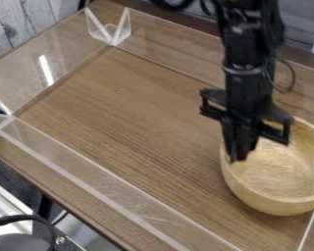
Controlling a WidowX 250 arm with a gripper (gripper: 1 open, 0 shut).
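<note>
The black gripper (245,123) is low in the right half of the view, over the rim of a pale wooden bowl (275,191) and hiding part of it. Its fingers look close together, blurred by motion, and nothing shows held between them. The bowl stands at the lower right of the wooden table, with no object visible in the part that shows.
The bare table top (121,108) fills the middle and left. Clear plastic guards line the left edge and upper left corner. A black cable lies at the bottom left, off the table.
</note>
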